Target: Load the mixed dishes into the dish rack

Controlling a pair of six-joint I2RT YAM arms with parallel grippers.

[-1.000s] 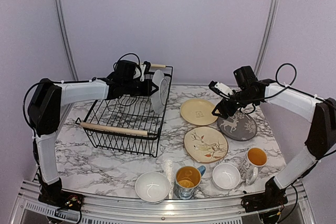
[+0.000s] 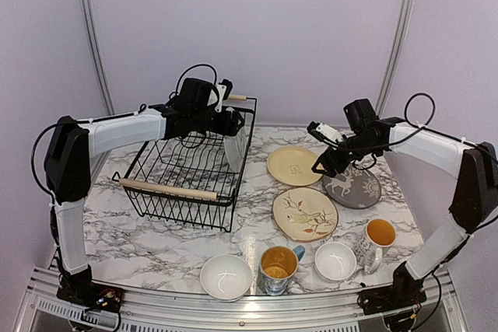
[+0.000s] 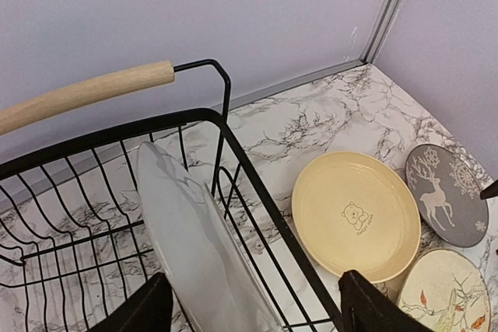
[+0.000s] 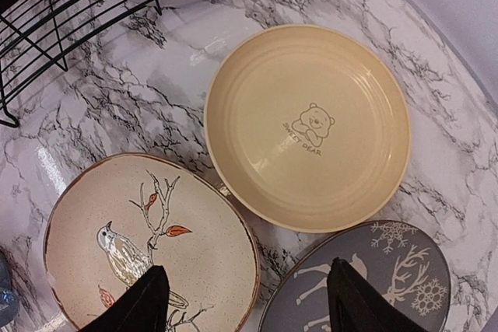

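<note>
A white plate (image 2: 233,151) (image 3: 191,231) stands on edge at the right end of the wire dish rack (image 2: 168,193). My left gripper (image 2: 227,124) is above it, fingers apart, holding nothing visible. My right gripper (image 2: 330,165) is open over the plates on the table: a cream bear plate (image 2: 293,161) (image 4: 307,130), a bird-painted plate (image 2: 305,214) (image 4: 148,239) and a grey deer plate (image 2: 354,190) (image 4: 358,277).
Along the front edge stand a white bowl (image 2: 226,276), a blue-handled mug (image 2: 277,270), a smaller white bowl (image 2: 335,260) and a mug with orange inside (image 2: 375,242). The rack's left part is empty.
My left gripper has risen and shifted slightly right above the standing plate. The right arm has moved very slightly; the dishes on the table are unchanged.
</note>
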